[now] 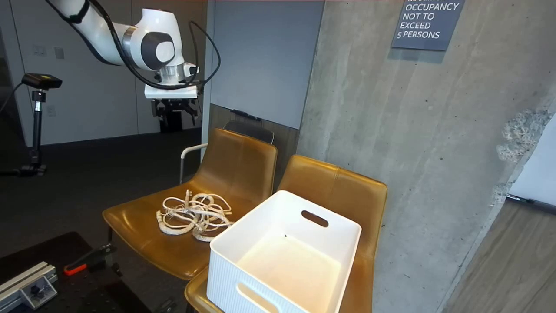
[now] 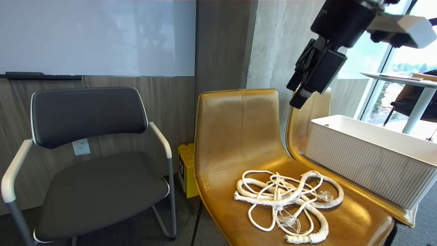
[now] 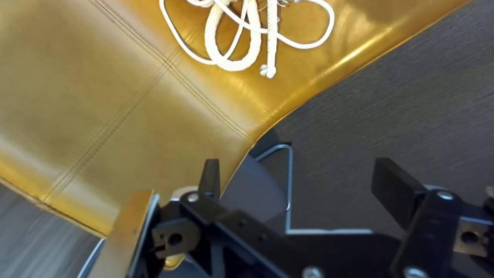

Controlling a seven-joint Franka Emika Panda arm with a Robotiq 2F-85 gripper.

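A tangle of white rope point(image 1: 193, 213), thick and thin strands mixed, lies on the seat of the left tan chair point(image 1: 151, 221). In exterior view 2 the rope point(image 2: 282, 201) spreads in loose loops; only its lower loops point(image 3: 234, 65) reach into the top of the wrist view. High above the seat hangs my gripper point(image 1: 176, 112), apart from everything. The wrist view shows the gripper with its fingers wide open and nothing between them. A white bin point(image 1: 286, 245), empty but for a small dark speck, stands on the right tan chair point(image 1: 375, 208).
A grey armchair point(image 2: 98, 192) stands left of the tan chair in exterior view 2. The tan chair's upright backrest point(image 2: 237, 127) rises behind the rope. A dark table point(image 1: 67, 276) with a metal rail point(image 1: 26, 284) occupies the front left.
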